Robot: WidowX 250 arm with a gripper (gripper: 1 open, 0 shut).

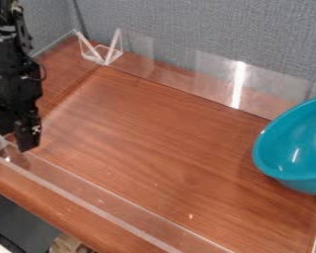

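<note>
My black gripper (19, 133) hangs at the far left edge of the wooden table, low over the clear plastic strip along that side. Its fingertips are small and dark, and I cannot see clearly what lies between them. A teal bowl (292, 148) sits at the right edge, far from the gripper.
Clear plastic walls (188, 69) line the back, with a white triangular corner bracket (102, 49) at the back left. The middle of the wooden surface (161, 148) is bare. A dark gap lies below the front-left edge.
</note>
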